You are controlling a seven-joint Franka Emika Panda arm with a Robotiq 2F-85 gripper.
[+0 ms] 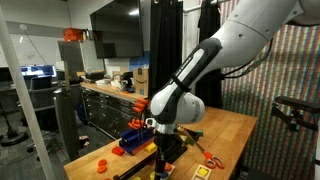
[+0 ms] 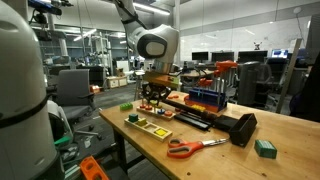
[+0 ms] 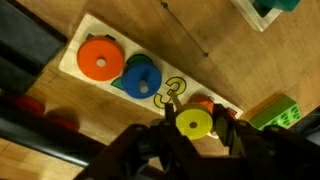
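Observation:
A round yellow piece (image 3: 194, 122) is between the fingers of my gripper in the wrist view, and the fingers are shut on it. Below and beyond it runs a pale wooden board (image 3: 88, 26) with printed numbers. An orange round piece (image 3: 100, 58) and a blue one (image 3: 142, 77) stand at its left end, with a bare stretch bearing a "3" beside the blue one. Another orange piece (image 3: 202, 103) shows partly behind the yellow piece. From the side, the gripper (image 2: 154, 91) hangs low over the board area; exact contact cannot be told.
Red-handled scissors (image 2: 185, 149), a second wooden board (image 2: 150, 128), a black holder (image 2: 240, 131) and a green block (image 2: 264, 149) lie on the table. A blue bin (image 2: 207, 100) stands behind. The table's right side is mostly clear.

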